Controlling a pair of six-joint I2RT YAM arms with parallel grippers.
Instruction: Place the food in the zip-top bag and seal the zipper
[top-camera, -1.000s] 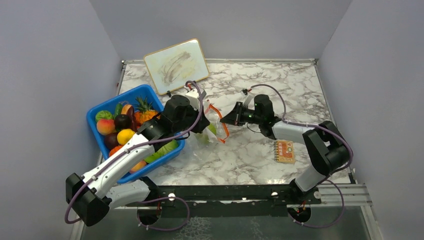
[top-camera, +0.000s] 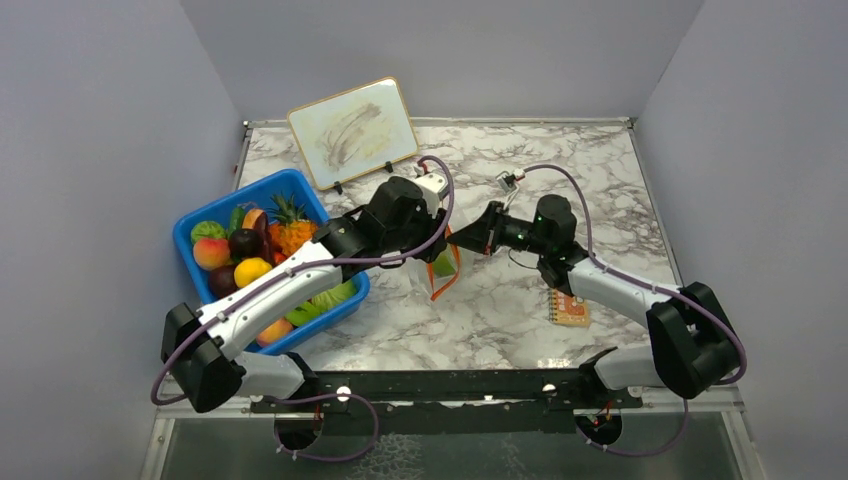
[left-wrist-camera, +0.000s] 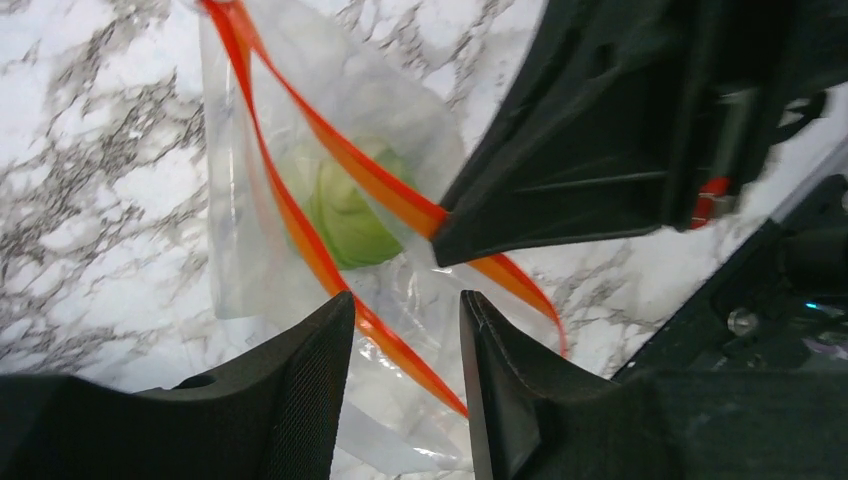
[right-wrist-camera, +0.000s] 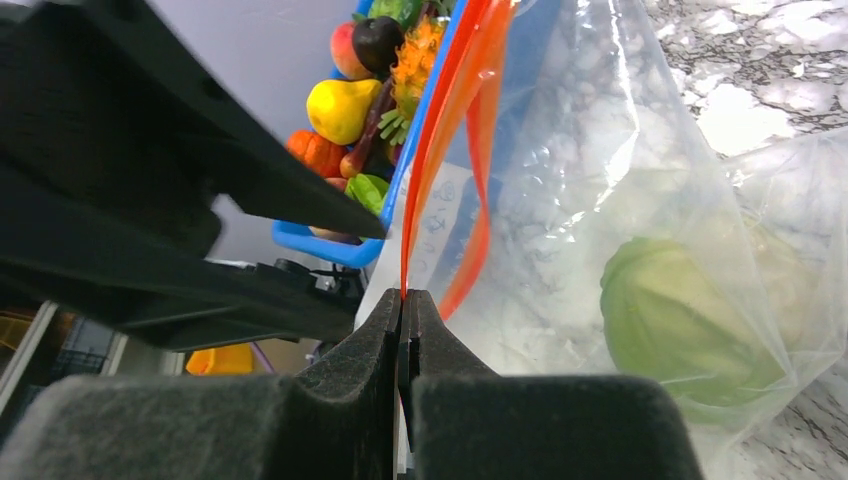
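A clear zip top bag with an orange zipper (top-camera: 437, 294) hangs at the middle of the table, its mouth spread apart. Pale green food, seemingly a cabbage (right-wrist-camera: 680, 325), lies inside the bag. One orange strip runs into the tip of my right gripper, which is shut on that edge. Over the bag's mouth stands my left gripper, its fingers part open. In the left wrist view the other orange strip (left-wrist-camera: 318, 255) passes behind and between those fingers, not clamped. The top view hides part of the bag under the left arm.
A blue basket (top-camera: 357, 300) of assorted produce stands on the left. Behind it leans a whiteboard (top-camera: 353, 133). A small orange notebook (top-camera: 569, 308) lies under the right arm. Bare marble table (top-camera: 480, 335) shows at the front.
Earlier, the right gripper shifted right and the bag's mouth spread wider.
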